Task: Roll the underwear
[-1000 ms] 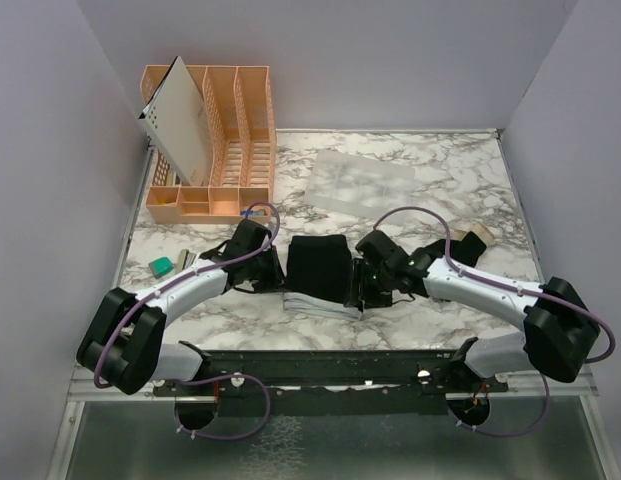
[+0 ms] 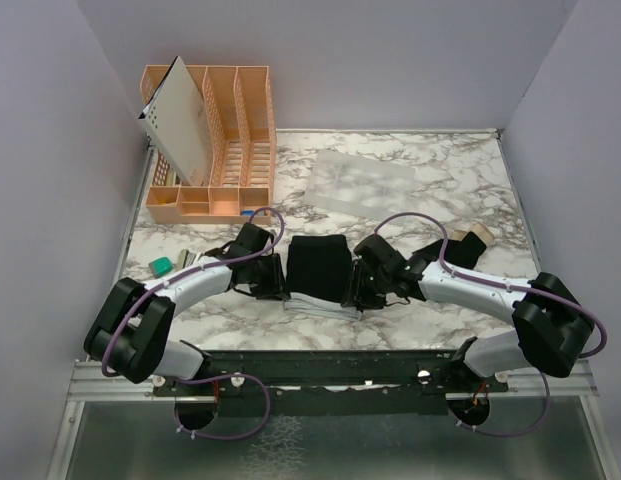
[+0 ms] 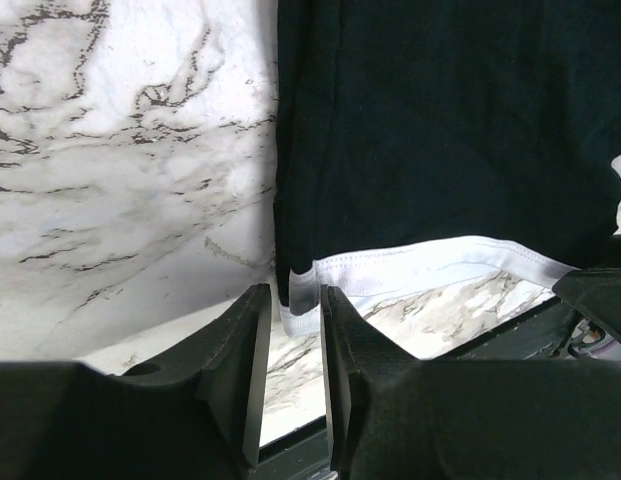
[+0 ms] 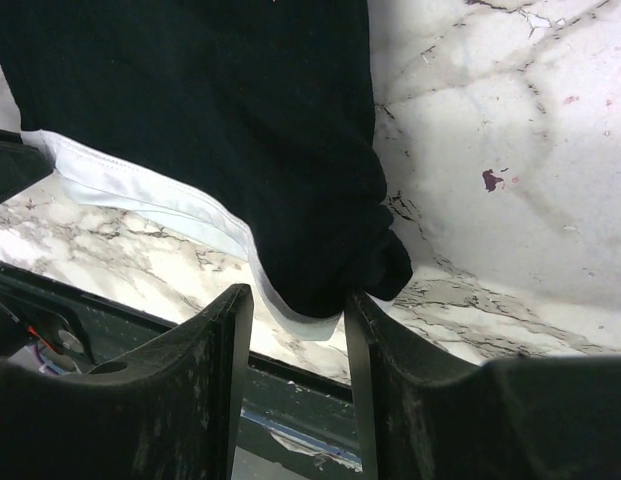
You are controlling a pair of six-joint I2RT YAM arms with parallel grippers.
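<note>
Black underwear [image 2: 319, 268] lies flat at the middle of the table, its white waistband [image 2: 320, 307] along the front edge. My left gripper is at the waistband's left corner, its fingers apart on either side of a small folded bit of white band [image 3: 304, 291]. At the right corner, the black cloth [image 4: 320, 240] is bunched up and the band dips between the parted fingers of my right gripper. In the top view both grippers [image 2: 282, 293] [image 2: 354, 303] point down at the cloth's front corners; their tips are partly hidden.
An orange compartment organizer [image 2: 225, 203] stands at the back left, a white panel [image 2: 180, 125] leaning in it. A translucent sheet [image 2: 360, 183] lies behind the underwear. More black cloth [image 2: 464, 250] sits at right behind the right arm, a green block [image 2: 161, 267] at left.
The left arm has shifted slightly right and toward the front. My right gripper has come down and slightly left over the last second. The underwear lies nearly as before.
</note>
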